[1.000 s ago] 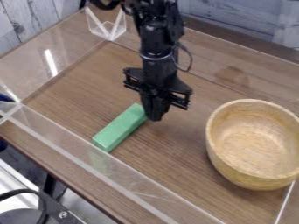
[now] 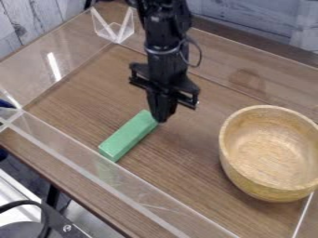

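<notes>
My gripper (image 2: 158, 116) is at the centre of the camera view, low over the wooden table, just at the upper right end of a green rectangular bar (image 2: 128, 136). Its fingers look close together; whether anything is between them is too small to tell. The green bar lies flat and diagonal, left of centre.
A large round tan bowl (image 2: 263, 153) stands at the right. A clear wire or plastic item (image 2: 113, 25) is at the back left. A transparent edge runs along the lower left, with a dark cable in the corner. The left and back of the table (image 2: 81, 88) are otherwise clear.
The arm's upper body has shifted slightly; the fingertips and the green bar are in nearly the same place.
</notes>
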